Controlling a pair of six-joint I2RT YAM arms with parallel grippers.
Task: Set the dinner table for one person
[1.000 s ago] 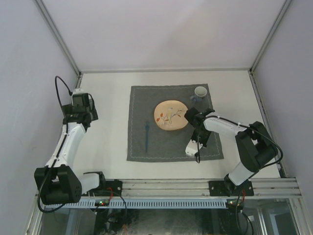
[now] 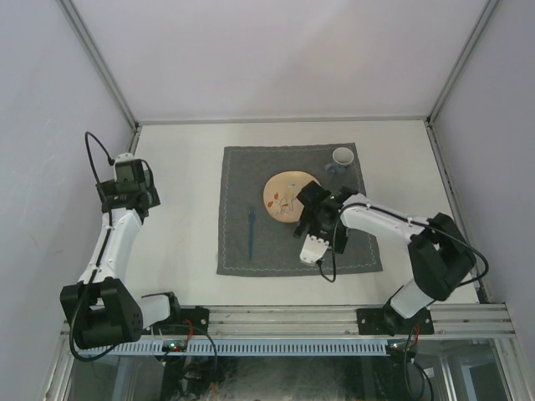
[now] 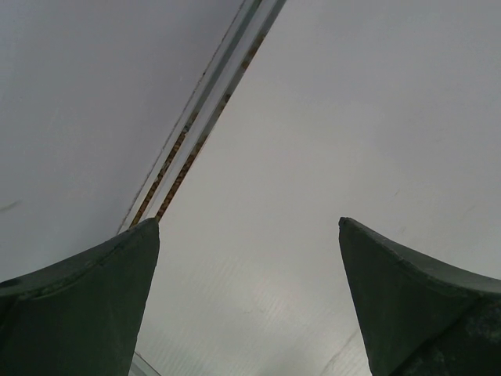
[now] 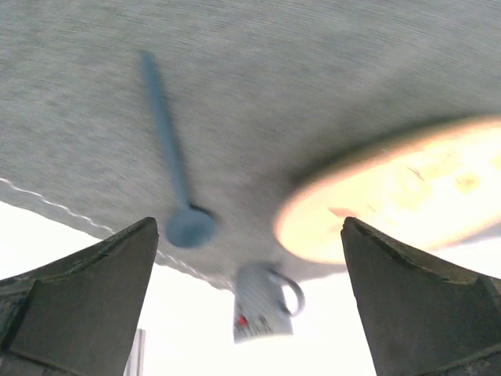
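A round tan plate [image 2: 288, 194] with a printed pattern lies mid-mat, its right edge partly covered by my right gripper in the top view. Left of it is a blue fork [image 2: 251, 232]; a mug [image 2: 343, 156] stands near the mat's back right corner. In the right wrist view a blue spoon [image 4: 172, 149] lies flat on the mat, with the mug [image 4: 260, 301] and plate [image 4: 391, 200] beyond. The right arm hides the spoon from above. My right gripper hovers over the mat, open and empty. My left gripper is open and empty, away at the left.
The grey placemat [image 2: 284, 259] with white stitching covers the middle of the white table [image 2: 180, 242]. Bare table shows left and right of the mat. Walls enclose the sides and back.
The right gripper has shifted left towards the plate and now overlaps its right edge from above. The left arm has swung slightly left. Plate, fork and mug stay put.
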